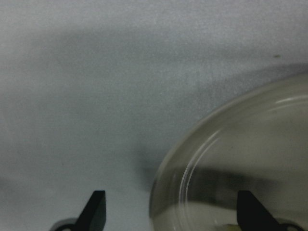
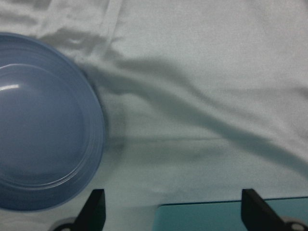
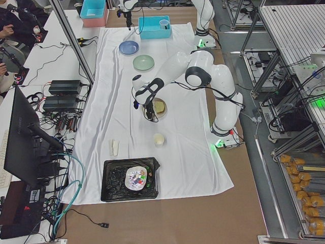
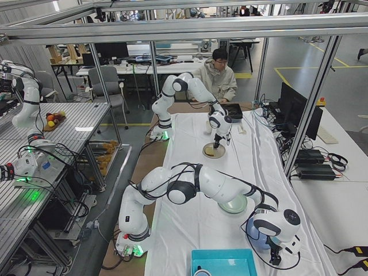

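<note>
A beige plate (image 4: 207, 150) with a yellowish item on it lies mid-table. My left gripper hangs low over its rim (image 1: 168, 178), open, with nothing gripped; the left wrist view shows the rim between its fingers. My right gripper stands open at the far end, beside the blue plate (image 2: 38, 125) and near the edge of the teal bin (image 2: 202, 216). A green plate (image 3: 143, 62) lies between the beige and blue ones.
A black lined tray (image 3: 111, 183) with a small dish in it sits at the near end. A pale cup (image 3: 159, 139) and white strips (image 3: 114, 148) lie on the cloth. Monitor and cables line the left side.
</note>
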